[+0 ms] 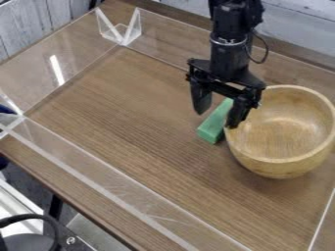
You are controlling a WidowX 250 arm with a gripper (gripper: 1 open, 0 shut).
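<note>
My black gripper (217, 106) hangs from the top of the camera view over the left rim of a large wooden bowl (277, 144), with its fingers spread open and a green object showing between them. A green object (211, 128) lies on the wooden table (112, 147) against the bowl's left side, just below the gripper and partly hidden by it.
A clear V-shaped plastic stand (119, 26) is at the back left. A dark cable or black item (33, 235) sits at the bottom left corner, off the tabletop. The middle of the table is clear.
</note>
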